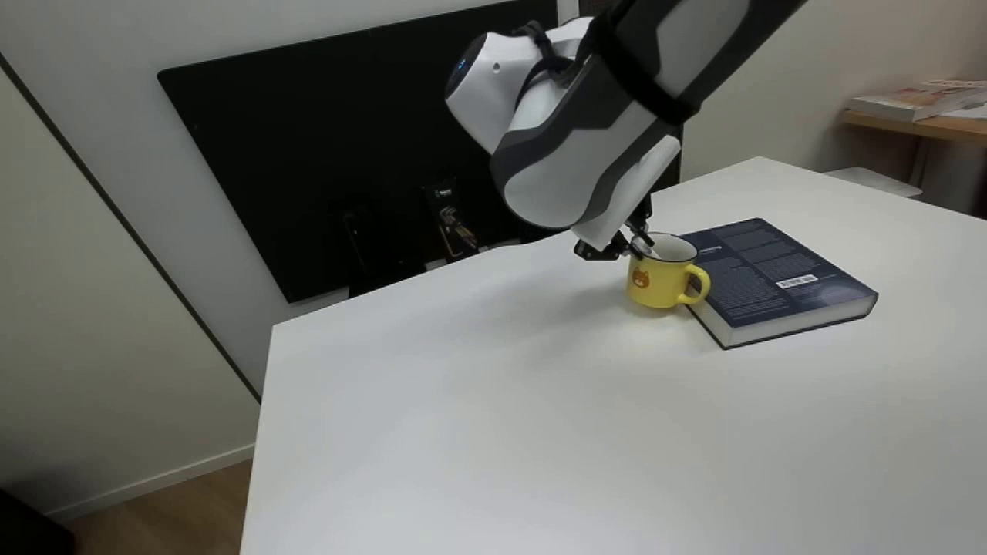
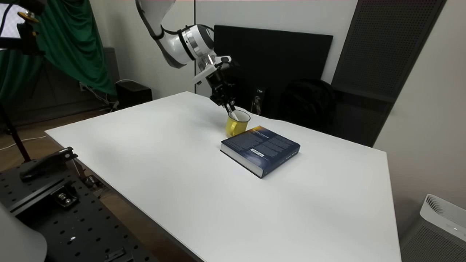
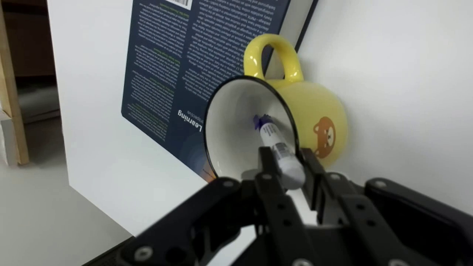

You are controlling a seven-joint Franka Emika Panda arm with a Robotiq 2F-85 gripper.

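Observation:
A white marker (image 3: 277, 144) with a purple end slants into a yellow mug (image 3: 317, 117). My gripper is shut on the marker's white rear end, and its fingers are close to the mug's dark rim. The purple end lies inside the mug against the inner wall. In exterior view 1 the mug (image 1: 662, 280) stands about upright on the table, its bear print facing left and its handle to the right. Exterior view 2 has the gripper (image 2: 229, 107) above the mug (image 2: 236, 126), with only a short white piece of marker showing.
A thick dark blue book (image 1: 773, 268) lies flat beside the mug, touching or nearly touching it. The white table (image 1: 481, 416) is clear in front and to the left. A black screen (image 1: 352, 148) stands behind the table's far edge.

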